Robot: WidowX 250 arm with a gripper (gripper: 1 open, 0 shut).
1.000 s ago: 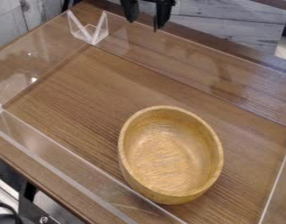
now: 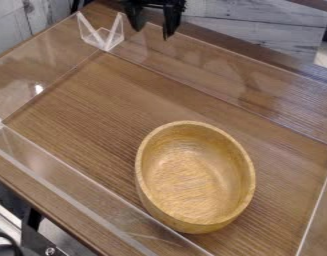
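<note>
My gripper (image 2: 154, 26) is at the top edge of the view, dark, its fingers apart with nothing seen between them; its upper part is out of frame. A wooden oval bowl (image 2: 234, 172), light tan and empty, sits upright at the lower right of the wooden table.
A small clear plastic object (image 2: 102, 30) stands at the upper left, left of the gripper. The middle of the table is clear. A pale backdrop (image 2: 259, 28) runs along the back. Dark items at the lower left corner lie beyond the table's edge.
My gripper has shifted slightly left along the top edge of the view. The bowl and the rest look unchanged.
</note>
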